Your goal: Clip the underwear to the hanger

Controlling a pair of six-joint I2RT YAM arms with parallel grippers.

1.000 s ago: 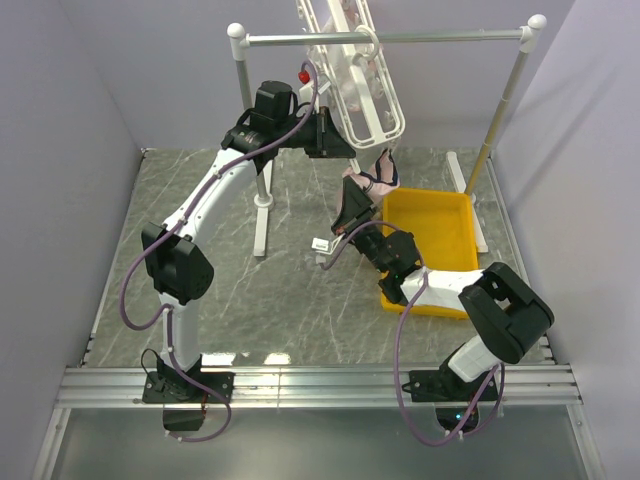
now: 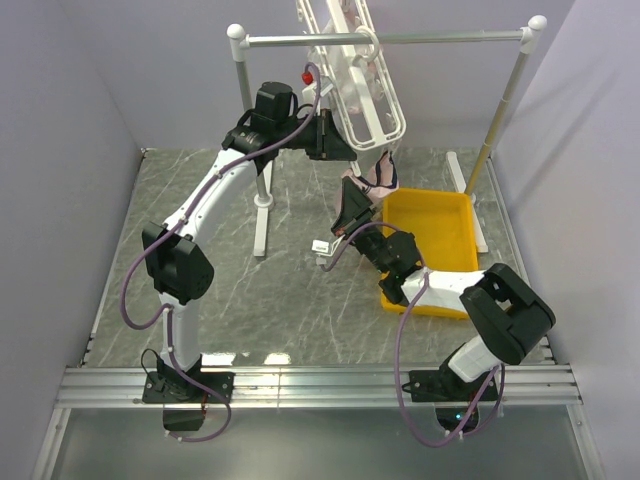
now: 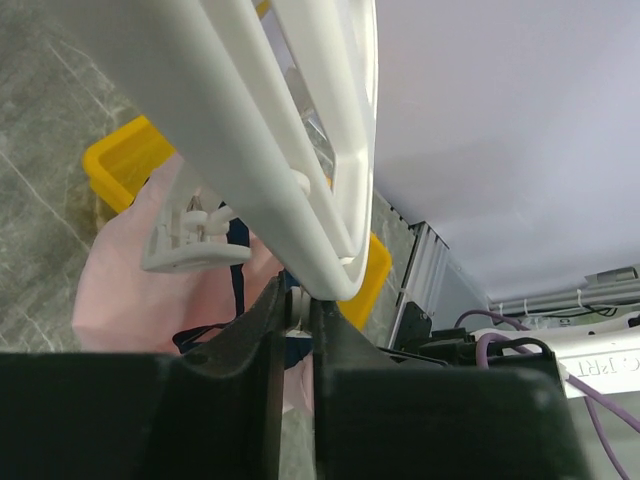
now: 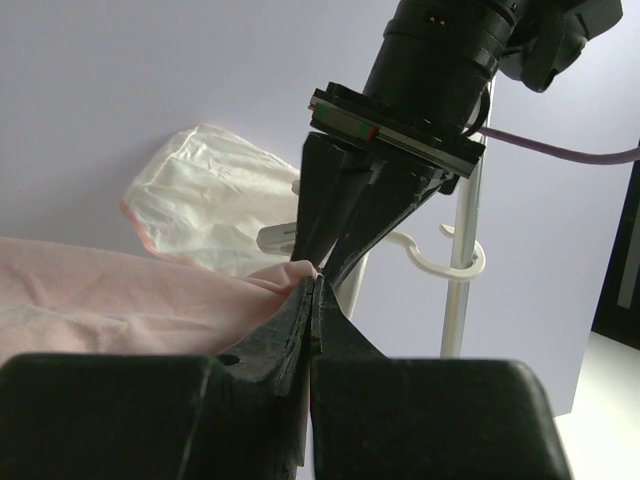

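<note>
The white clip hanger (image 2: 365,95) hangs from the rack. My left gripper is at the hanger's lower end, its fingers round a small white piece, probably a clip; how far they are closed is hard to see. Pink underwear with dark straps (image 2: 380,176) hangs just below the hanger, beside the right gripper (image 2: 350,205). In the right wrist view, my right gripper is shut on a pink edge of the underwear, just below the left gripper's fingers. Whether a clip grips the fabric is hidden.
The rack's top bar (image 2: 440,38) spans above the arms. A yellow tray (image 2: 450,225) lies on the floor at right, partly under the right arm. The floor at left is clear.
</note>
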